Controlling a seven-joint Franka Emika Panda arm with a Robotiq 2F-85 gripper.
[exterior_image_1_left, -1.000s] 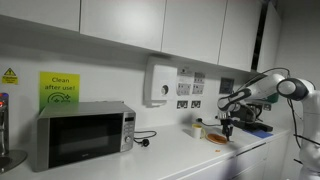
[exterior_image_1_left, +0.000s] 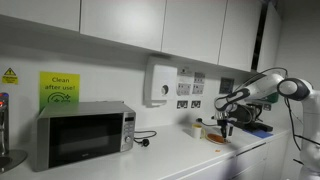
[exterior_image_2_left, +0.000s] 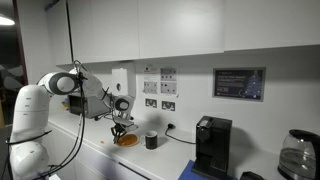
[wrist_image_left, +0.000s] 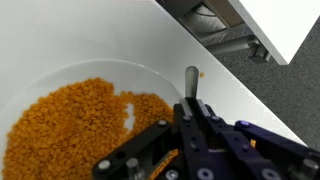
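In the wrist view a white dish (wrist_image_left: 62, 78) holds a spread of small orange grains (wrist_image_left: 75, 125), with a bare streak showing the bottom. My gripper is shut on a slim metal handle (wrist_image_left: 192, 80), perhaps a spoon's, whose rounded end points up in this view. The handle's other end is hidden by the gripper. Seen from outside, the gripper (exterior_image_2_left: 118, 131) is just over the orange-filled dish on the counter; the handle is too small to make out there.
A dark mug (exterior_image_2_left: 151, 140) stands beside the dish, with a black coffee machine (exterior_image_2_left: 212, 145) and a glass jug (exterior_image_2_left: 298, 155) farther along. A microwave (exterior_image_1_left: 85, 135) sits at the other end. The counter's front edge (wrist_image_left: 255, 110) is close to the gripper; a few grains lie outside the dish.
The arm has shifted only slightly near the dish in exterior view 1. The counter objects stay where they were.
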